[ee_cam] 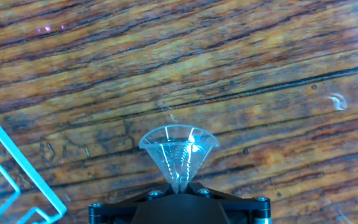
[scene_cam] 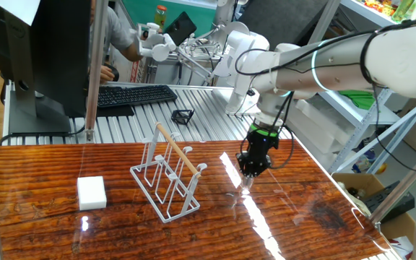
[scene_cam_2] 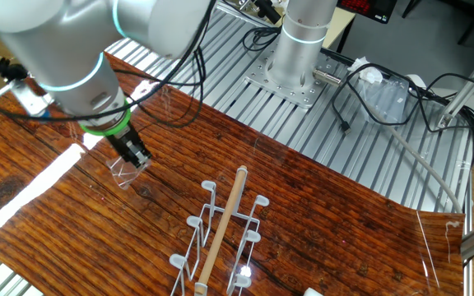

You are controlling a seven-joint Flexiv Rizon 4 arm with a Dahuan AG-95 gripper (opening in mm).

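Note:
A clear, cone-shaped cup [ee_cam: 179, 153] is pinched by my gripper in the wrist view, its wide rim facing away from the fingers. In exterior view 1 the gripper [scene_cam: 247, 175] points down over the wooden table, to the right of the white rack, and the see-through cup [scene_cam: 246, 185] is faint against the glare. Exterior view 2 shows the cup [scene_cam_2: 123, 174] below the gripper's tip, close to the tabletop; whether it touches the table I cannot tell.
The white wire rack [scene_cam: 166, 189] with its wooden bar [scene_cam: 177, 147] stands upright mid-table. A white block [scene_cam: 91, 193] lies left of it. Bare wood surrounds the gripper on the right. Behind the table are a keyboard [scene_cam: 133, 95] and a monitor.

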